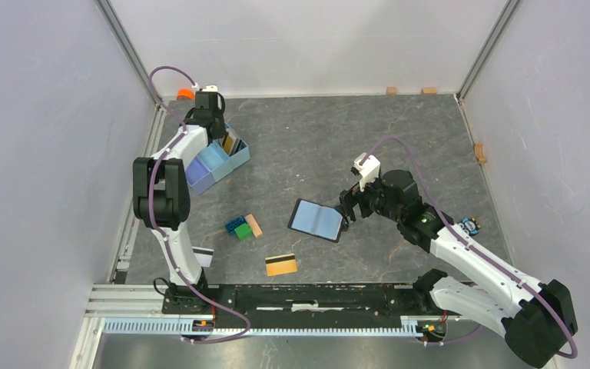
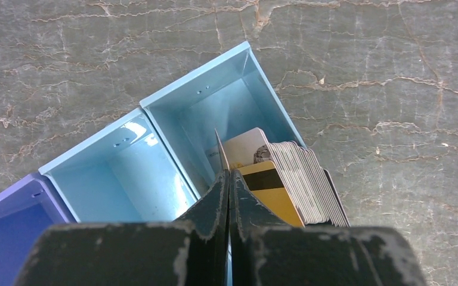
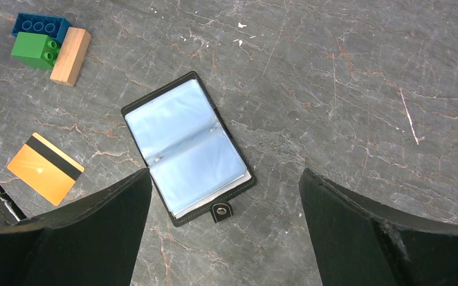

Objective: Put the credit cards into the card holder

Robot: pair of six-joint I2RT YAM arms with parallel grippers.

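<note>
In the left wrist view, my left gripper is shut at the light blue bin, its tips at a thin card seen nearly edge-on. That card stands apart from the card stack, and its lower end is hidden at the fingers. A gold card with a black stripe faces the front of the stack. The open card holder, black with clear sleeves, lies flat on the table. Over it, in the right wrist view, my right gripper is open and empty. Another gold card lies on the table.
The light blue bin adjoins a second blue bin and a purple one. Building blocks and a wooden block sit left of the holder. A white card lies beside the left arm's base.
</note>
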